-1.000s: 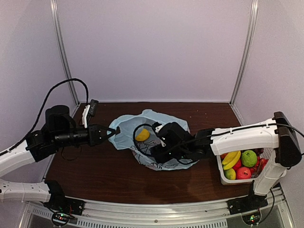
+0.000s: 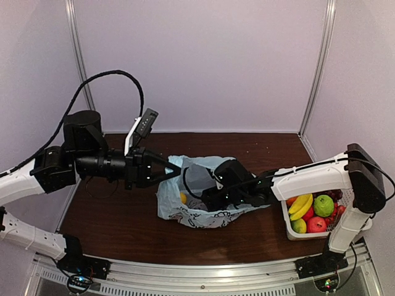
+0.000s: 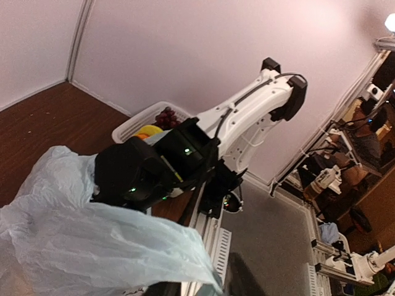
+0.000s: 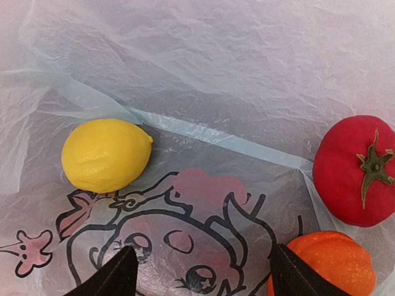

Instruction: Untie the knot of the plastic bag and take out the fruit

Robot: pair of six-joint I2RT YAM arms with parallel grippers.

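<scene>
The light-blue plastic bag (image 2: 170,200) lies open in the middle of the table, its mouth gaping. At its left rim, my left gripper (image 2: 177,171) stands part open; the bag's edge passes between its blurred fingers in the left wrist view. My right gripper reaches into the bag with its fingers spread, nothing between them but the printed plastic further down. Inside the bag lie a yellow lemon (image 4: 106,155), a red tomato (image 4: 355,171) and an orange fruit (image 4: 336,262). The right fingertip overlaps the orange fruit in view; contact cannot be told.
A white basket (image 2: 298,235) holding bananas, a green fruit, grapes and red fruit stands at the right, beneath the right arm. Bare brown table (image 2: 123,228) lies in front of the bag. Walls close off the back and sides.
The left gripper has moved right and its fingers have spread. The bag's left rim has shifted right, covering most of the lemon from above. My right arm has shifted slightly.
</scene>
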